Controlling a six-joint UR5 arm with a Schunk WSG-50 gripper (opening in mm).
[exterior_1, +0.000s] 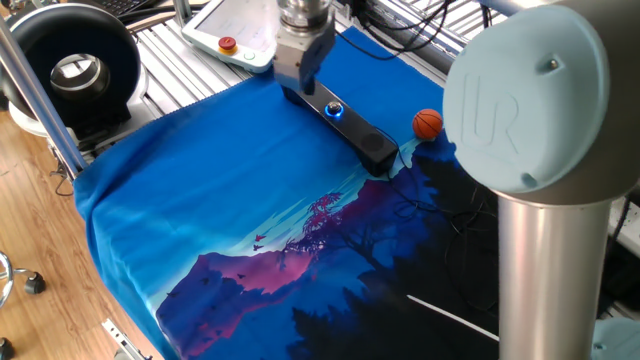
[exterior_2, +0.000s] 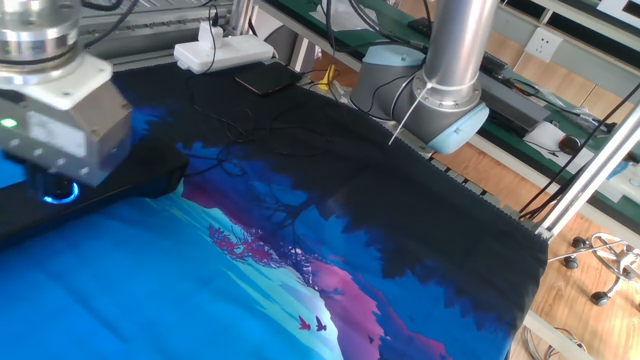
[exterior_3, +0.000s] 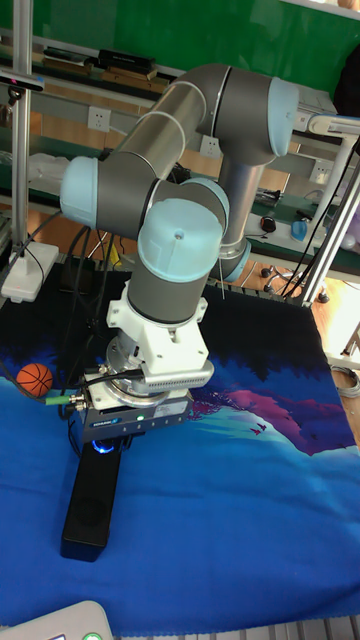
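A long black speaker bar (exterior_1: 352, 132) lies on the blue printed cloth, with a round knob (exterior_1: 334, 108) ringed in blue light on its top. My gripper (exterior_1: 309, 87) points down over the far part of the bar, a little to the left of the knob in exterior view 1. From exterior view 2, its dark tip (exterior_2: 48, 184) overlaps the glowing ring. The gripper body hides part of the bar in exterior view 3. Whether the fingers are parted or together does not show, nor whether they touch the bar.
An orange basketball-patterned ball (exterior_1: 427, 124) rests beyond the bar's near end. Thin black cables (exterior_2: 240, 130) run over the dark part of the cloth (exterior_2: 420, 220). A teach pendant (exterior_1: 235, 38) with a red button stands at the back edge. The cloth's middle is clear.
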